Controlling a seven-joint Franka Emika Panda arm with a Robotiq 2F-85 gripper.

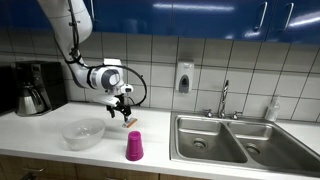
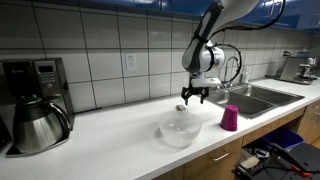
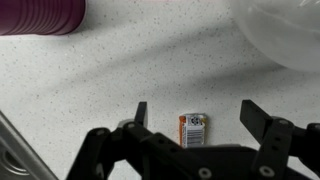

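Note:
My gripper hangs open above the counter, nothing between its fingers. A small item with an orange edge and a barcode label lies on the counter; in the wrist view it shows between the open fingers, partly covered by the gripper body. In exterior view 1 this orange item is slightly right of the gripper. A clear, pale bowl rests in front of the gripper, to the left. The magenta cup stands nearer the counter's front edge.
The double sink with its faucet lies to the right. A coffee maker stands at the far left of exterior view 2. Tiled wall runs behind the counter. Bare counter stretches between coffee maker and bowl.

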